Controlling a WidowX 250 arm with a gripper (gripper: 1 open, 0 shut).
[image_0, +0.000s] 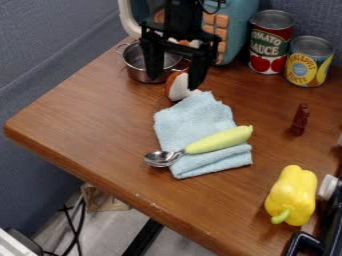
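Note:
My black gripper (175, 70) hangs over the back of the wooden table, its two fingers apart, in front of a steel pot (136, 64). Just below its right finger lies a red-and-white round object (182, 88), partly hidden. A folded light-blue cloth (187, 127) lies mid-table, with a spoon (163, 157) and a pale yellow-green oblong item (218, 139) on it.
A tomato sauce can (270, 45) and a yellow-labelled can (307, 65) stand at the back right, beside a teal appliance (233, 30). A brown bottle (301, 120) and yellow pepper (291, 195) are on the right. The left front tabletop is clear.

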